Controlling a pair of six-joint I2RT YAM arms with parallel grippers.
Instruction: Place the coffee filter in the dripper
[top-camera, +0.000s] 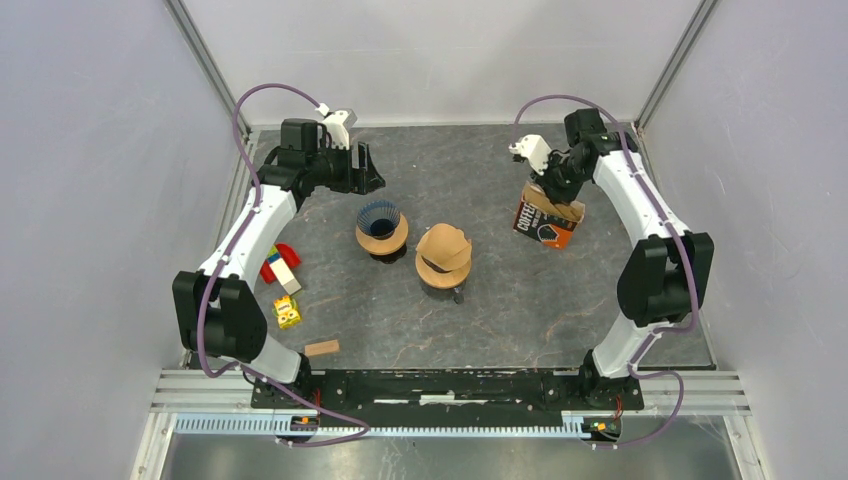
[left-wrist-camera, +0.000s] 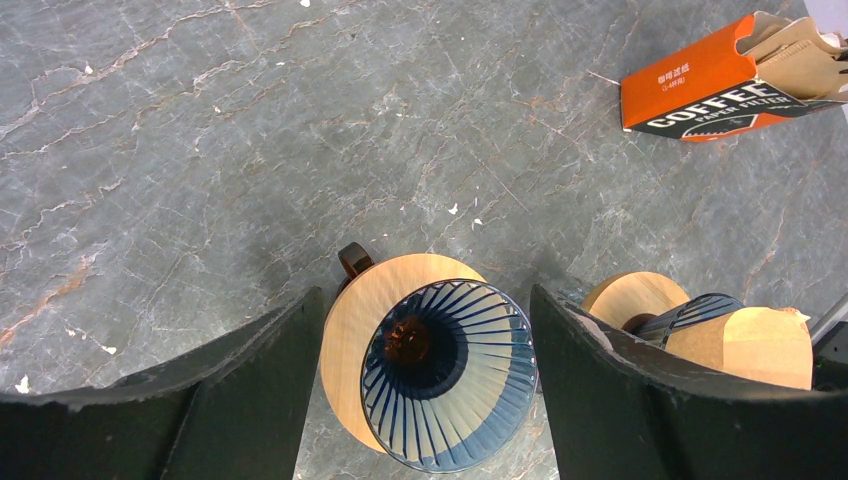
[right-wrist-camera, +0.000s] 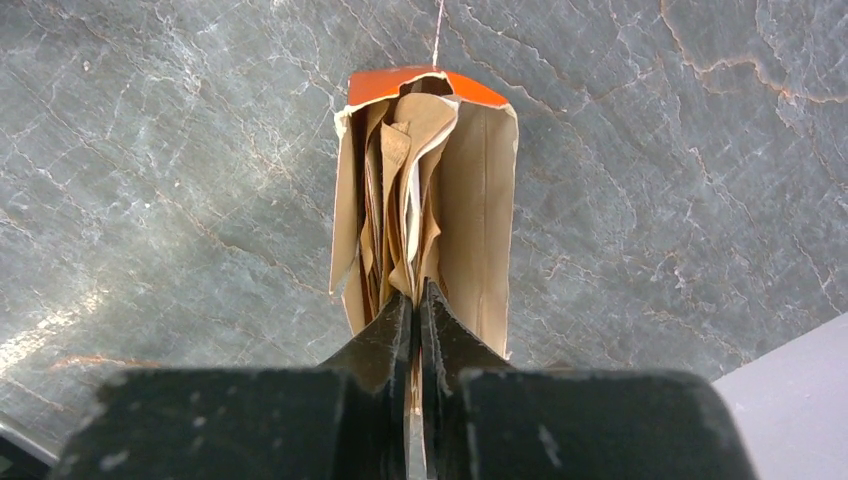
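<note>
An empty ribbed dripper (top-camera: 380, 216) on a wooden collar stands left of centre; my left gripper hovers over it with fingers apart, nothing between them. A second dripper (top-camera: 444, 262) near the middle has a brown paper filter (left-wrist-camera: 738, 345) in it. At the right, the coffee filter box (top-camera: 543, 225) stands with its top open and a stack of filters (right-wrist-camera: 390, 180) inside. My right gripper is shut at the top of the stack, its tips at the paper edges; whether any paper is between them is hard to tell.
Small toys (top-camera: 286, 310) and a red piece (top-camera: 288, 255) lie along the left side, with a wooden block (top-camera: 321, 348) at the front left. The back middle and front middle of the counter are clear. Walls bound both sides.
</note>
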